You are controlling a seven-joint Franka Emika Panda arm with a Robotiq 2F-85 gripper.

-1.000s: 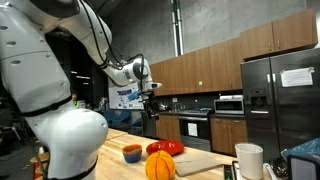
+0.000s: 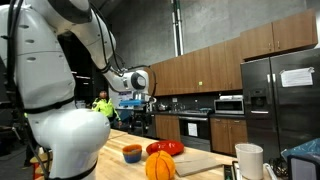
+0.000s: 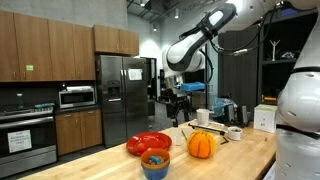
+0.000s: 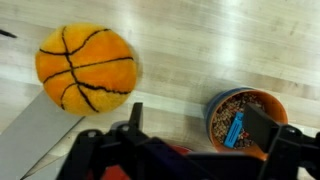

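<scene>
My gripper hangs above the table, its dark fingers spread wide with nothing held between them. In the second exterior view the gripper (image 3: 177, 112) is well above the tabletop. An orange basketball-patterned ball (image 4: 87, 68) lies at the upper left of the wrist view. A small blue-and-orange bowl (image 4: 215, 104) is at the lower right, partly covered by the right finger. Brown bits fill it, with a blue object (image 4: 235, 130) among them. A red dish (image 3: 148, 142) sits behind the bowl and ball; only an edge shows in the wrist view.
A pale board (image 2: 200, 163) lies beside the ball. A white canister (image 2: 249, 160) stands to its right, and a white mug (image 3: 234, 133) is near the table's far end. Bare wood (image 4: 190, 50) spans the area between ball and bowl.
The arm's wrist has turned and shifted slightly, while the gripper stays high over the table. The ball, bowl and dish have not moved. A person in a yellow vest has moved at the far left.
</scene>
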